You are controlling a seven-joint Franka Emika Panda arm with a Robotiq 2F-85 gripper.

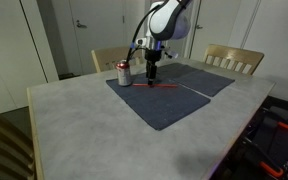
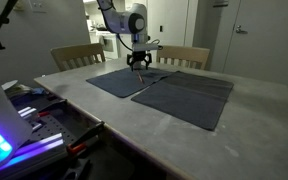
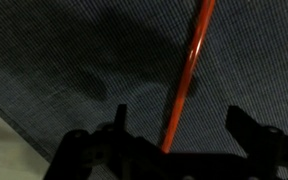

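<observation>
A thin red stick [image 1: 156, 85] lies on a dark cloth mat [image 1: 169, 105] toward the back of the table. The same red stick [image 2: 141, 79] shows small in both exterior views. My gripper [image 1: 151, 76] is low at the stick's middle part. In the wrist view, my gripper is open, one dark finger on each side of the red stick [image 3: 192, 58]. A clear gap of cloth shows between the stick and both fingers. The stick's lower end is hidden behind the gripper body.
A white and red can [image 1: 124, 74] stands upright at the mat's back left corner. More dark cloth [image 2: 179, 95] covers other parts of the table. Bare white table [image 1: 79, 125] lies free at the left. Wooden chairs [image 1: 233, 60] stand around the edge.
</observation>
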